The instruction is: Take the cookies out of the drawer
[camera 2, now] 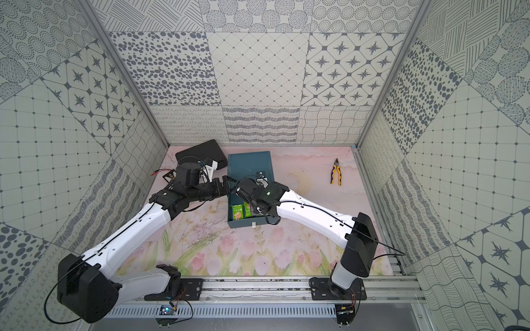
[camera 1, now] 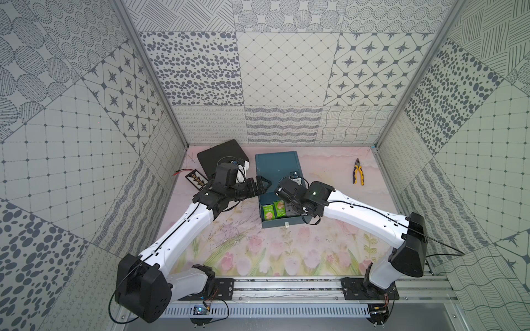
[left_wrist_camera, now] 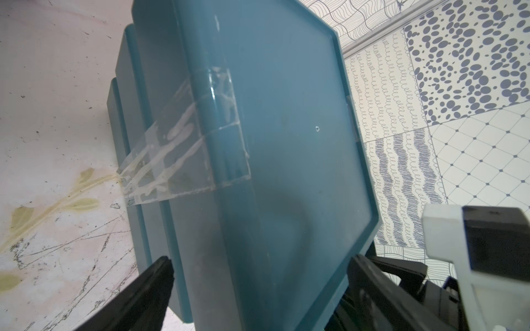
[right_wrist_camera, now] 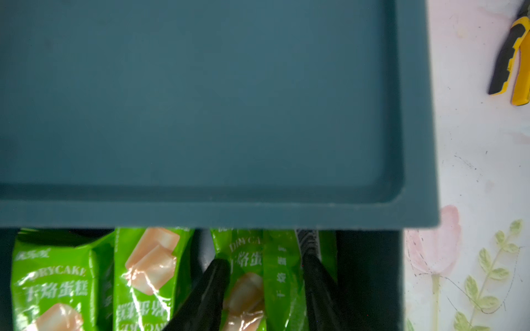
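The blue-grey drawer unit (camera 1: pixel 277 165) stands mid-table with its drawer (camera 1: pixel 271 224) pulled out toward the front. Inside the drawer lie green cookie packs (right_wrist_camera: pixel 146 275), two at the left and more green wrappers (right_wrist_camera: pixel 281 275) at the right. My right gripper reaches down at the drawer's right part, its fingers part open, a finger on either side of a green pack. A firm hold does not show. By the unit's left side, my left gripper has its fingers spread wide, with the unit's edge in view between them.
Yellow-black pliers (camera 1: pixel 358 172) lie at the right. At the back left are a black flat case (camera 1: pixel 220 154) and a small tray (camera 1: pixel 196 178) of parts. The table in front of the drawer is clear.
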